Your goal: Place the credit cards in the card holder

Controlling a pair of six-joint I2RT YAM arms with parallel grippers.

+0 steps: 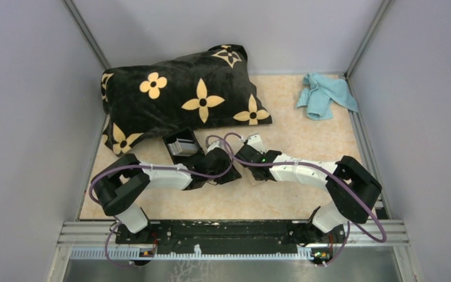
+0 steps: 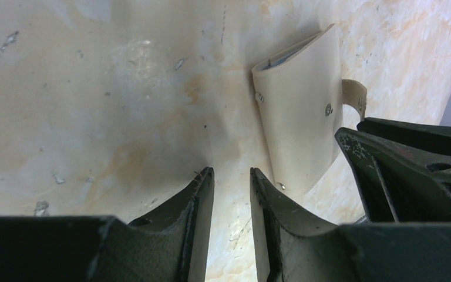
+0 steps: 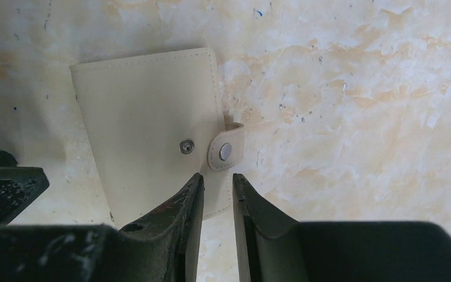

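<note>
The beige card holder lies on the table with its strap unfastened, the strap's snap lying beside the snap on the cover. In the left wrist view the card holder shows a slightly parted edge. My left gripper is to the left of the holder, a gap between its fingers and nothing in it. Over the strap side of the holder is my right gripper, open and empty. Pale cards lie in a black box in the top view.
A large black patterned cushion fills the back left, right behind the box. The blue cloth lies at the back right. Both arms meet closely over the holder. Bare table shows behind the right arm.
</note>
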